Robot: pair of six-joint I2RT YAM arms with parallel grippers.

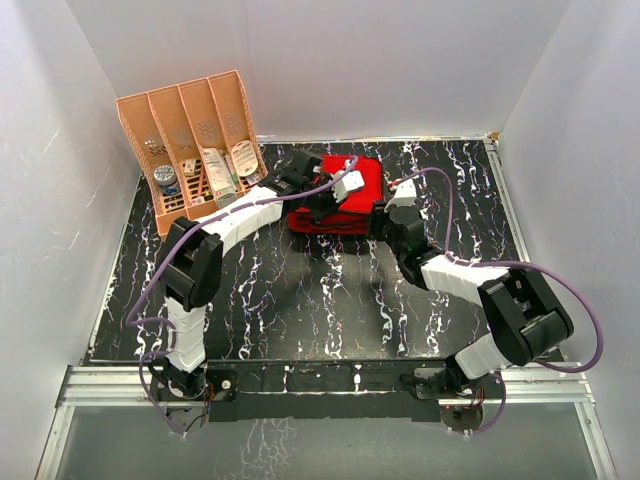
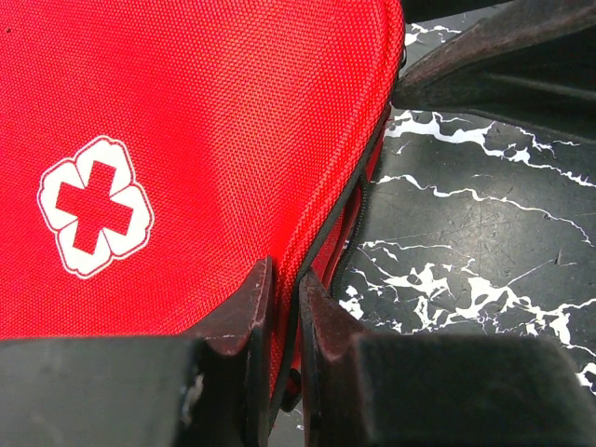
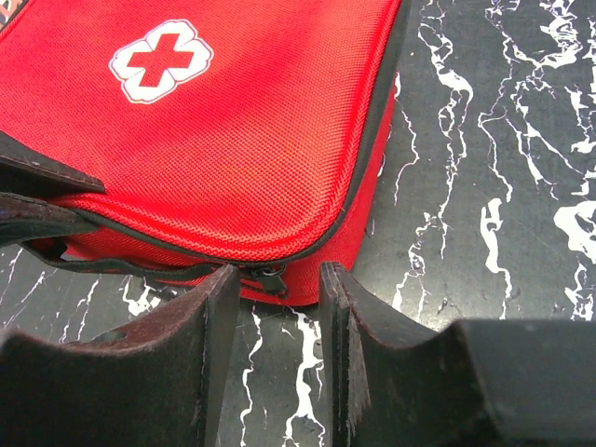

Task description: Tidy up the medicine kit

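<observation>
The red medicine kit (image 1: 362, 190), a fabric case with a white-outlined cross, lies closed at the back middle of the table. Its black-piped front edge is pinched by my left gripper, which is shut on it. At the kit's front right corner, my right gripper stands open. Between its fingers, a small dark zipper pull (image 3: 272, 281) shows on the kit's side just beyond the tips; whether they touch it I cannot tell. In the top view, the left arm hides the kit's left part.
An orange divided rack (image 1: 190, 120) stands at the back left, holding a round tub (image 1: 166, 179), a white box (image 1: 219, 175) and a round white-lidded item (image 1: 245, 159). The black marbled table (image 1: 300, 320) is clear in front. White walls enclose the sides and back.
</observation>
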